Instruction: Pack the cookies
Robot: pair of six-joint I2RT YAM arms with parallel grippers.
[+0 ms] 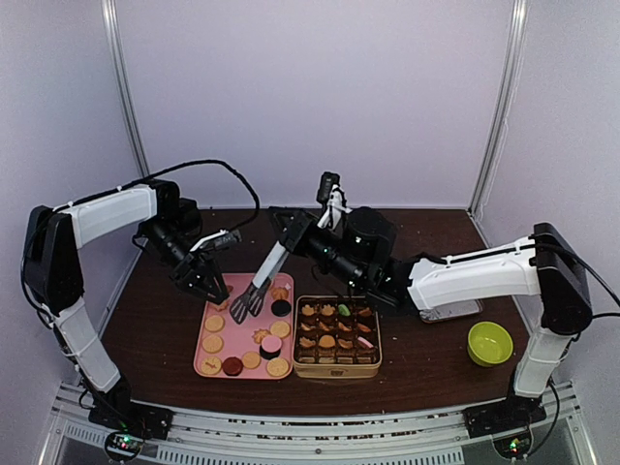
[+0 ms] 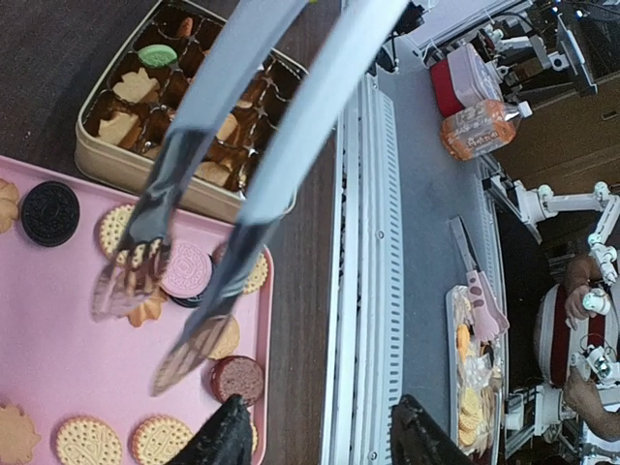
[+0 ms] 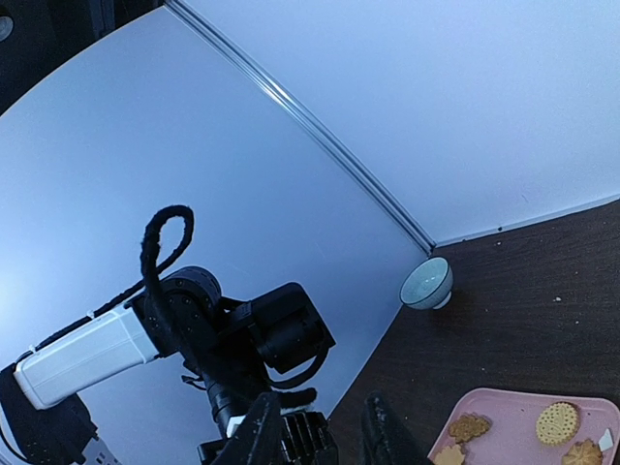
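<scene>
Cookies lie on the pink tray (image 1: pixel 242 329), among them a black one (image 2: pixel 50 213) and a pink one (image 2: pixel 185 266). To its right the compartmented box (image 1: pixel 337 368) holds small pieces in rows. White-handled tongs are falling from my right gripper (image 1: pixel 295 232), their metal heads over the tray, blurred in the left wrist view. My left gripper (image 1: pixel 208 278) is open above the tray's back left, at the bottom of the left wrist view, with no object seen between its fingers.
A green bowl (image 1: pixel 489 343) sits at the right. A metal tray (image 1: pixel 450 312) is partly behind the right arm. A pale bowl (image 3: pixel 426 281) stands near the wall in the right wrist view. Bare table surrounds the trays.
</scene>
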